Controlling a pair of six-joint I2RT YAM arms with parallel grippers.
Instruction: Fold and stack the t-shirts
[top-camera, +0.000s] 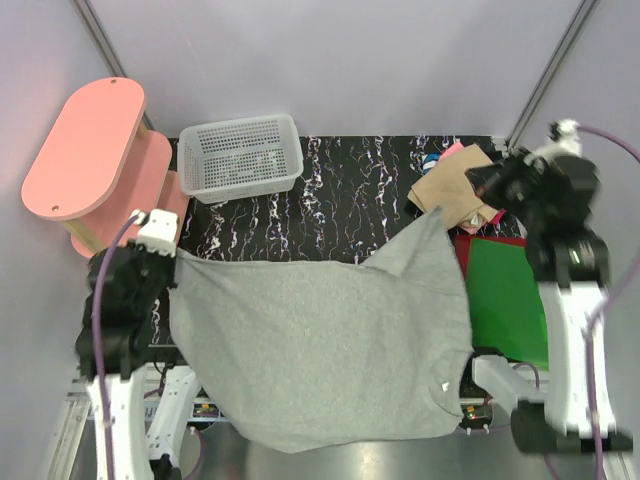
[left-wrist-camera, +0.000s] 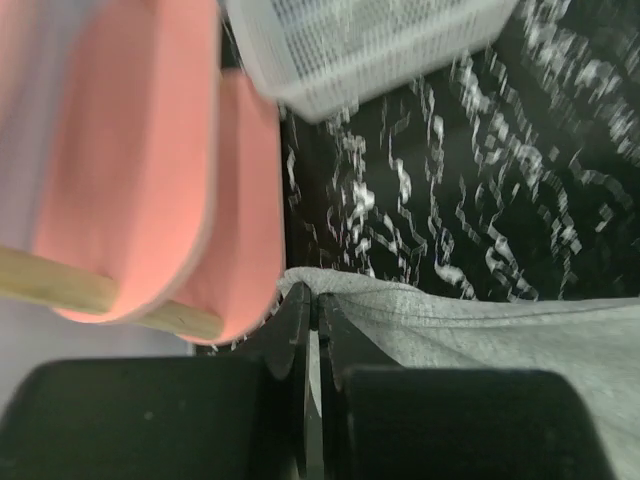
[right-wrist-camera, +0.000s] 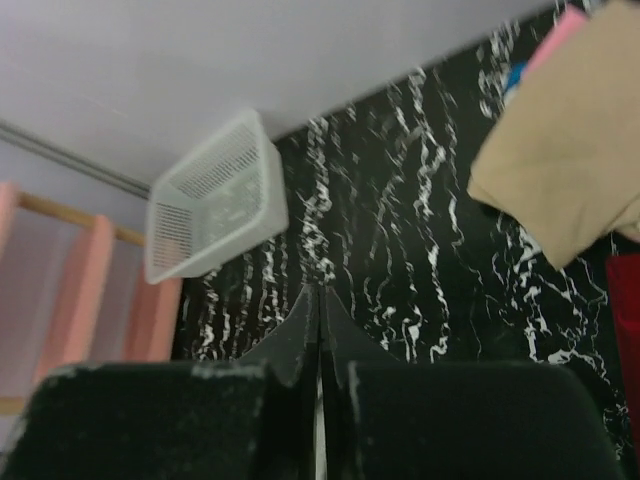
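Observation:
A grey t-shirt (top-camera: 320, 340) is spread wide in the top view, its lower part hanging past the table's front edge. Its upper left corner is pinched by my left gripper, and the grey cloth (left-wrist-camera: 430, 310) runs off to the right from those fingertips. My right gripper (top-camera: 478, 180) is up by the beige cloth at the back right. In the right wrist view the right gripper is shut with no cloth visible at its tips. The shirt's upper right corner (top-camera: 435, 222) stands apart from it, with a fold of fabric beside it.
A white basket (top-camera: 240, 188) is at the back left, beside a pink shelf (top-camera: 85, 150). Folded beige cloth (top-camera: 440, 185) lies on a small pile at the back right. A green folded item (top-camera: 505, 300) lies over a red one. The black marbled table (top-camera: 335, 190) is bare at the back middle.

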